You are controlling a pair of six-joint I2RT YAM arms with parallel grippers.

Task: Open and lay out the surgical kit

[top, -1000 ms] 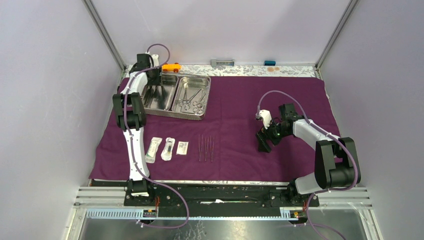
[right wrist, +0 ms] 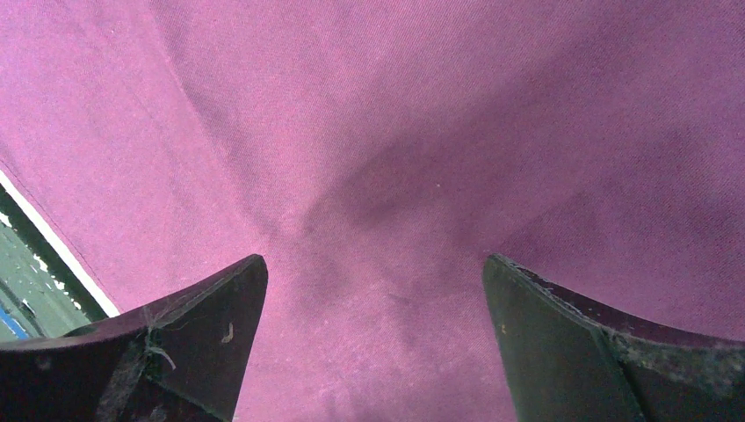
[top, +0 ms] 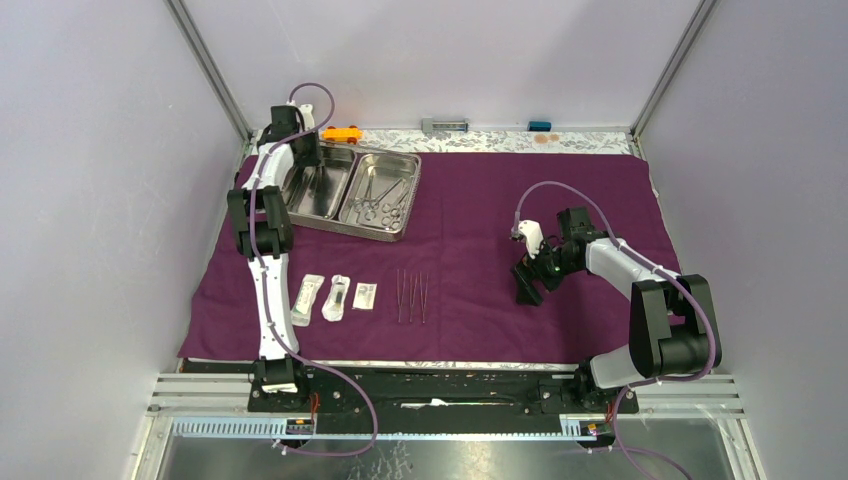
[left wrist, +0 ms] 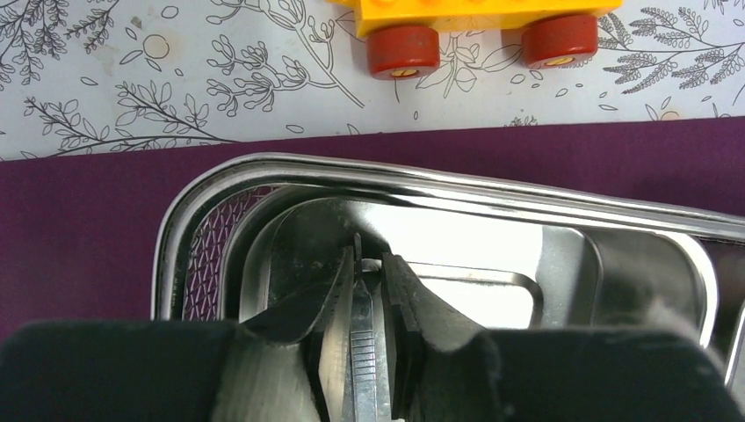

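Observation:
Over the left compartment of the steel tray (left wrist: pixel 369 167), my left gripper points down with its fingers narrowly apart. A slim metal scalpel handle (left wrist: pixel 363 360) lies between them, nearer the left finger, with a gap on the other side. Scissor-like instruments (top: pixel 378 205) lie in the tray's right compartment. In front of the tray on the cloth are wrapped packets (top: pixel 307 298), a small square packet (top: pixel 365 296) and several thin tweezers-like tools (top: pixel 412 297). My right gripper stands open and empty above bare cloth on the right.
The purple cloth (top: pixel 490 200) is clear across its middle and right. Behind the tray a yellow toy car (left wrist: pixel 492 13) stands on the patterned strip, close to the left gripper. A grey box (top: pixel 444 126) and a blue block (top: pixel 539 126) sit along the back edge.
The tray has shifted and turned slightly, its right end moving a little left and toward the front. My left arm has moved only slightly. The right arm is still.

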